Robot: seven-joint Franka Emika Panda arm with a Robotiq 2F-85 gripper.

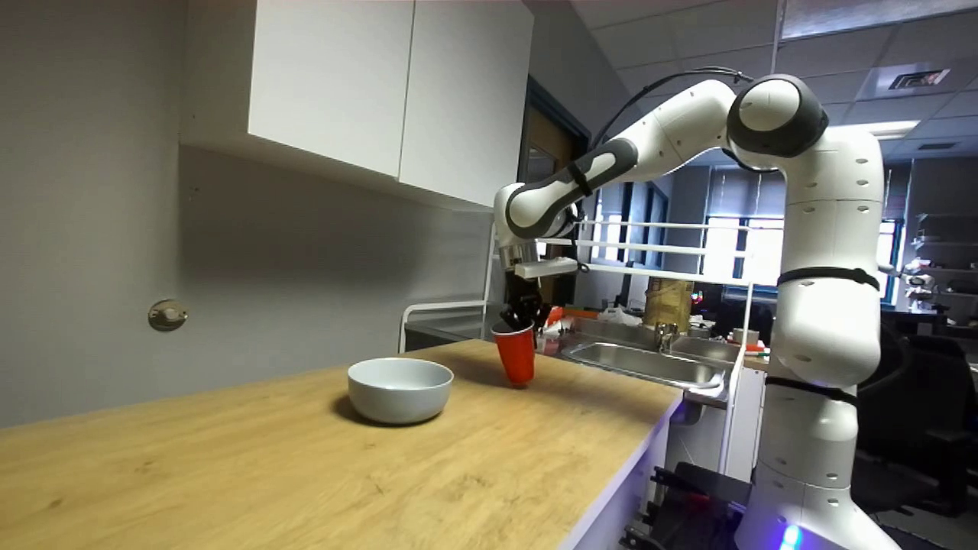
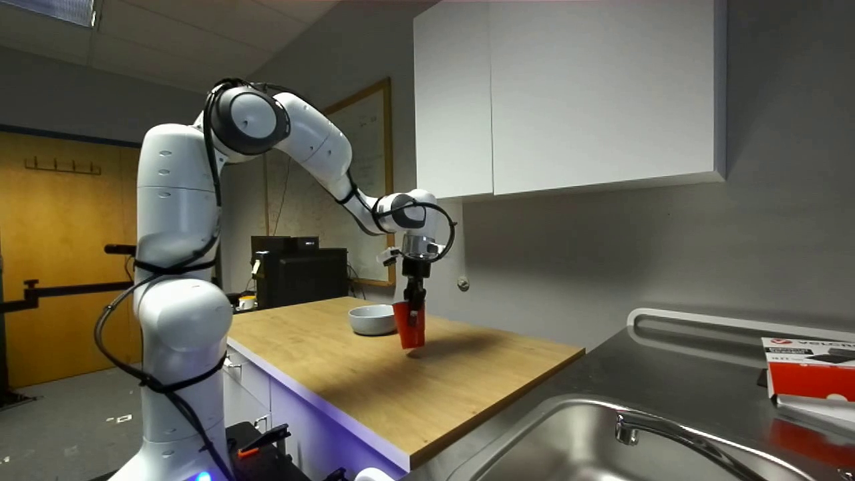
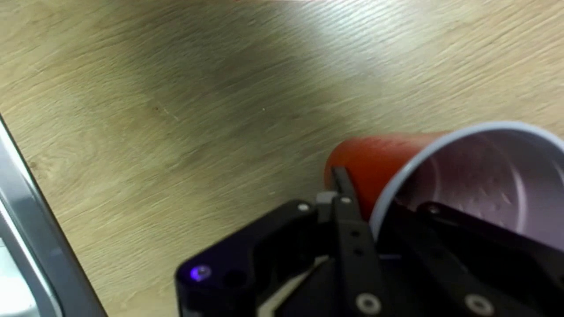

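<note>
A red cup with a pale rim leans at a slant over the wooden counter, and in exterior view 2 the cup appears raised off the surface. My gripper is shut on its wall, one finger outside and the other inside the mouth. The wrist view shows the cup's white interior, tipped to the right; the inner fingertip is partly in shadow. A light grey bowl stands upright on the counter, apart from the cup.
Wall cabinets hang above the back of the counter. Beyond one counter end lies a metal sink with a faucet. Bare wood spreads out in front of the bowl.
</note>
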